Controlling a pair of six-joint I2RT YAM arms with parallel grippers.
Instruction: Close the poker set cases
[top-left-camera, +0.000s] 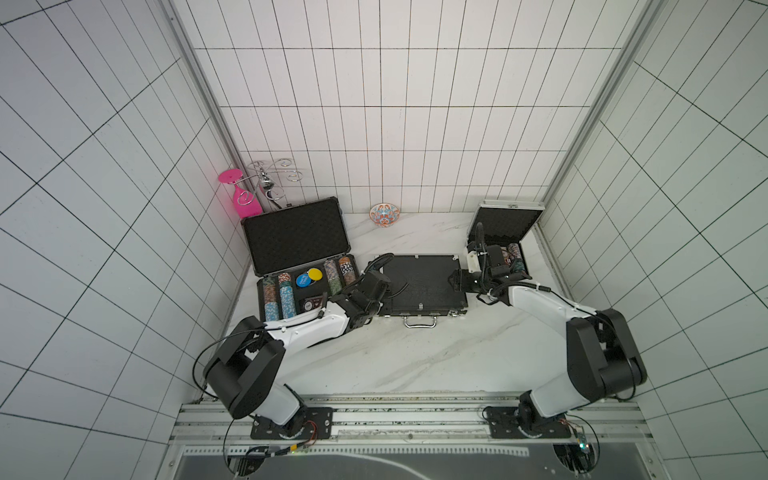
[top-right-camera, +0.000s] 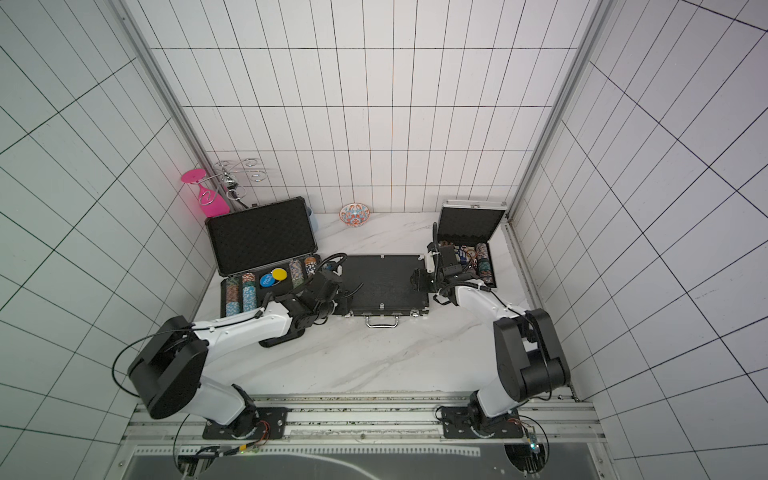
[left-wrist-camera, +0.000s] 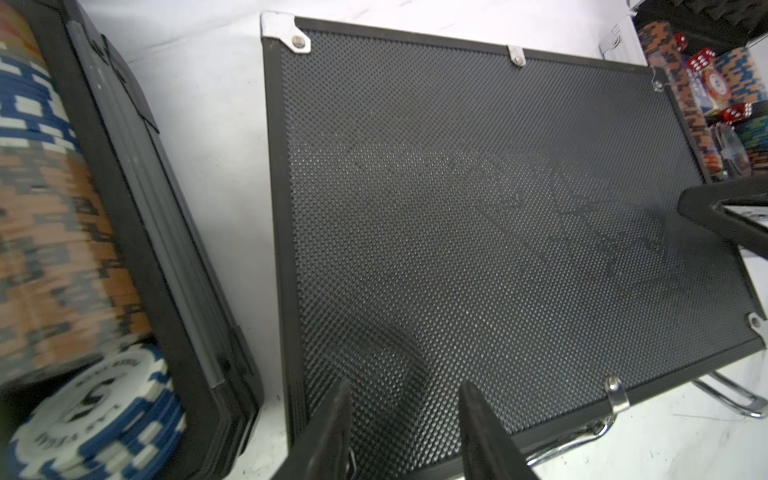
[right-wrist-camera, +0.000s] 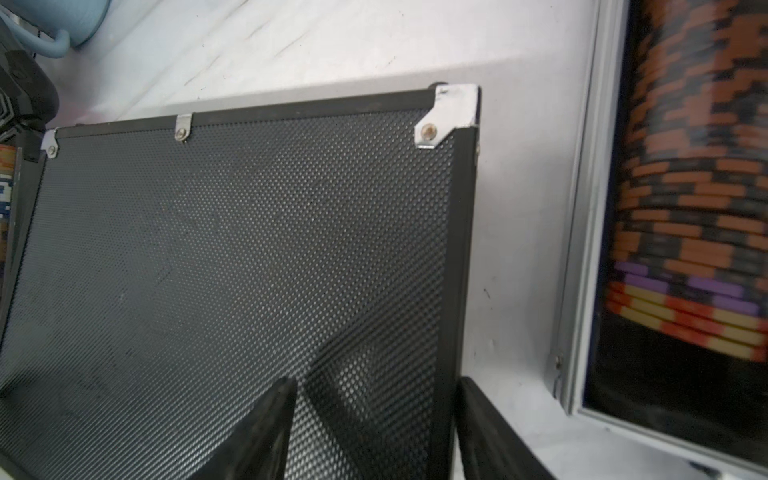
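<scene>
In the middle lies a black poker case (top-left-camera: 420, 280), its lid down. A larger case with chips, lid (top-left-camera: 295, 232) raised, stands at the left; a smaller one, lid (top-right-camera: 470, 221) raised, stands at the right. My left gripper is at the middle case's near left corner, fingertips low on it; whether it grips anything is unclear. My right gripper is at that case's right edge, fingertips apart over the lid and its rim.
A patterned bowl (top-left-camera: 384, 213) and a pink object (top-left-camera: 244, 200) with a metal stand are at the back. The marble counter is clear in front of the middle case.
</scene>
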